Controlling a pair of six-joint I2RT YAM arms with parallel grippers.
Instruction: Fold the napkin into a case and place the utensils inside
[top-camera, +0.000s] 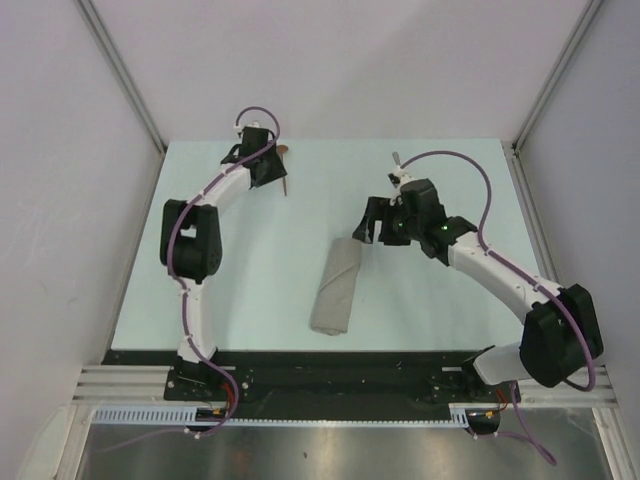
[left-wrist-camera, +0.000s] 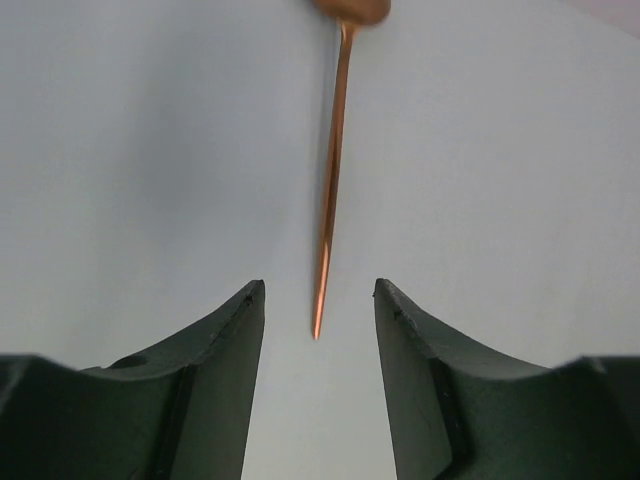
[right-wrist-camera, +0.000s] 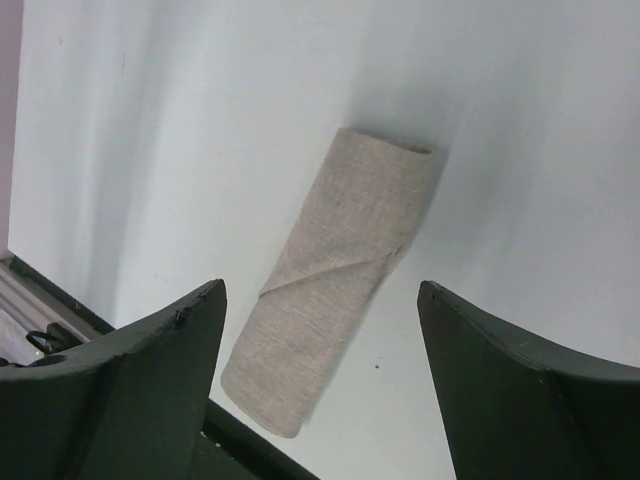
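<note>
The folded beige napkin (top-camera: 336, 288) lies as a narrow strip near the table's front middle, a slanted fold edge across it; the right wrist view shows the napkin (right-wrist-camera: 325, 270) flat and apart from the fingers. Above its far end, slightly right, my right gripper (top-camera: 364, 228) is open and empty. A brown spoon (left-wrist-camera: 333, 170) lies beyond and between the left fingers, its bowl cut off at the top of the left wrist view. My left gripper hovers over the handle's end, open and holding nothing. One end of a silver utensil (top-camera: 396, 158) shows behind the right arm.
White tabletop (top-camera: 240, 300) is bare left of the napkin and at the far middle. A dark strip (top-camera: 330, 370) borders the front edge. Side walls stand close to the table.
</note>
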